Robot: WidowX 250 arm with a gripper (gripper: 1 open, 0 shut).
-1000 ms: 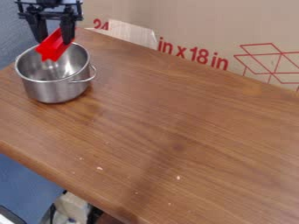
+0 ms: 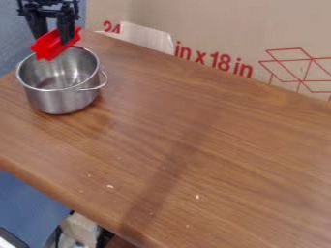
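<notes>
My gripper (image 2: 52, 29) is at the top left, shut on a red block (image 2: 57, 42), which it holds tilted over the rear rim of a steel pot (image 2: 62, 97). The pot stands at the left edge of the wooden table and has a wire handle on its right side. Part of the gripper is cut off by the top of the view.
The wooden table (image 2: 207, 155) is clear across the middle and right. A cardboard box (image 2: 246, 48) with red print stands along the back, with a white piece in front at the upper left. Blue surface lies beyond the table's left edge.
The gripper and red block have moved a little to the left. The pot has stayed in place.
</notes>
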